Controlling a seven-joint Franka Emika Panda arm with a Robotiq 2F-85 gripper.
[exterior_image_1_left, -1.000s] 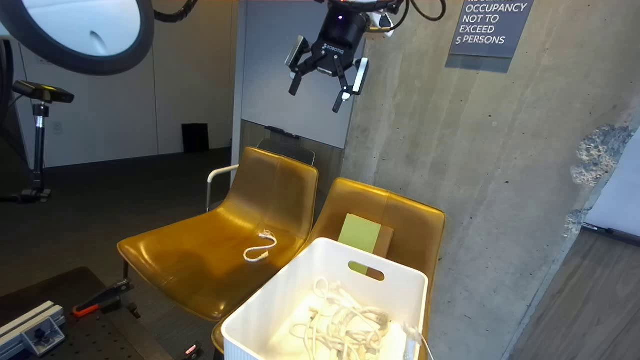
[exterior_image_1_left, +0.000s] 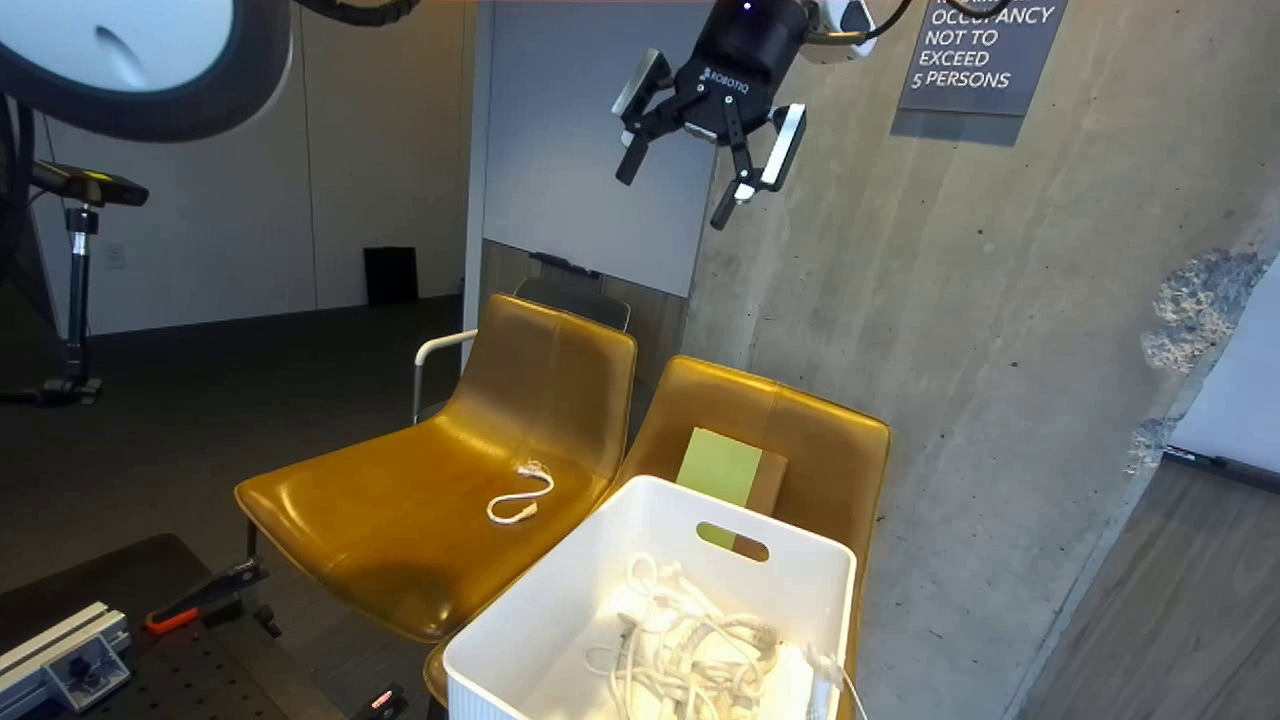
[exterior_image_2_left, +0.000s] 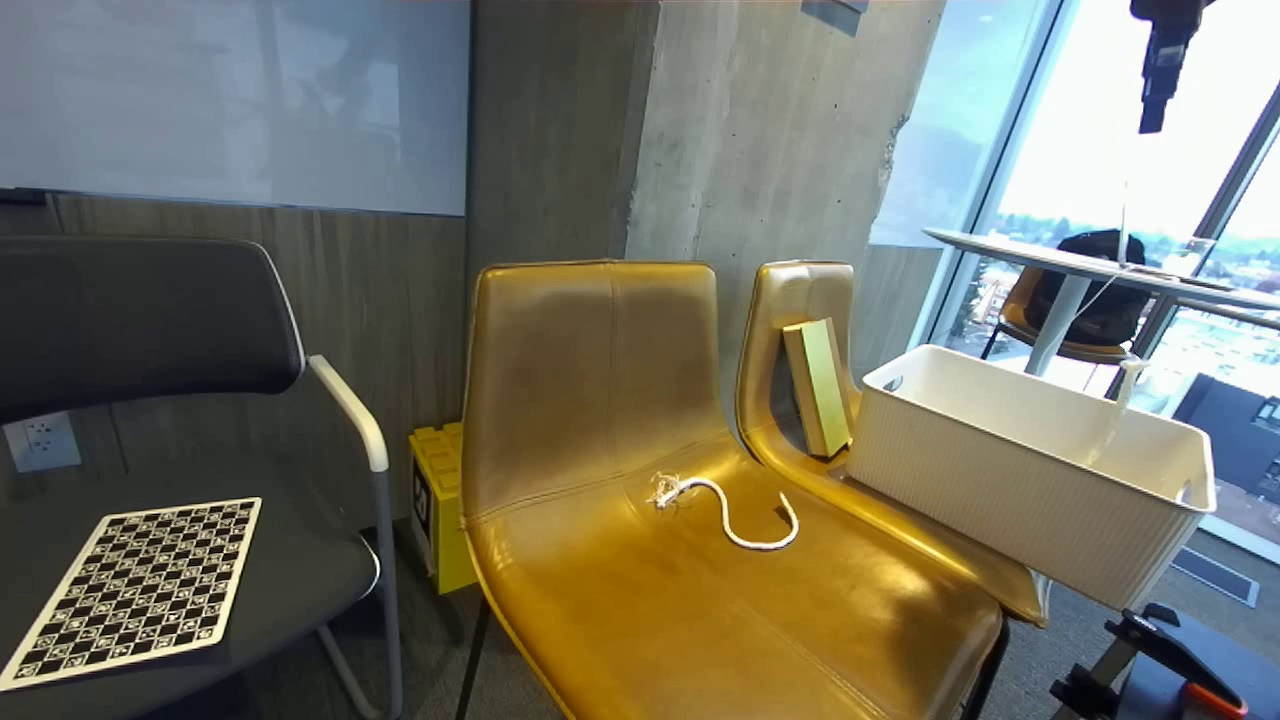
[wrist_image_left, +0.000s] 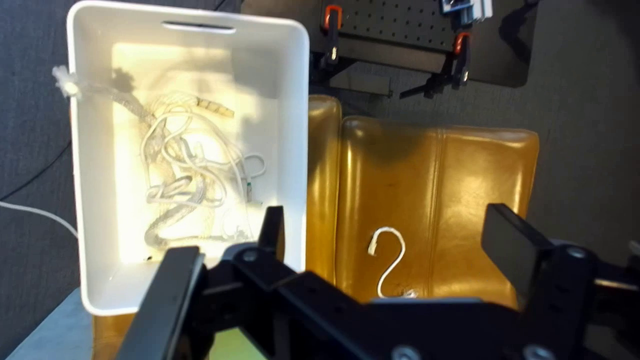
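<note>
High above the chairs hangs my gripper (exterior_image_1_left: 674, 196), open, with nothing between its fingers; in the wrist view its two fingers stand wide apart. Well below it, a short white rope (exterior_image_2_left: 728, 516) lies in an S shape on the seat of the tan chair (exterior_image_2_left: 768, 624), its frayed end toward the backrest. The white bin (wrist_image_left: 294, 150) rests on the second tan chair beside it. Inside the bin is a tangle of pale ropes (exterior_image_1_left: 690, 648), and one frayed rope end (wrist_image_left: 71, 87) hangs over its rim.
A green and brown box (exterior_image_2_left: 818, 384) leans on the second chair's backrest, behind the bin. A perforated bench with clamps (wrist_image_left: 396, 24) stands near the seats. A dark chair holding a checkered board (exterior_image_2_left: 144, 582) is to one side. The air under the gripper is clear.
In exterior view 1 my gripper has shifted to the right, staying open and high. The rope, bin and box have not moved.
</note>
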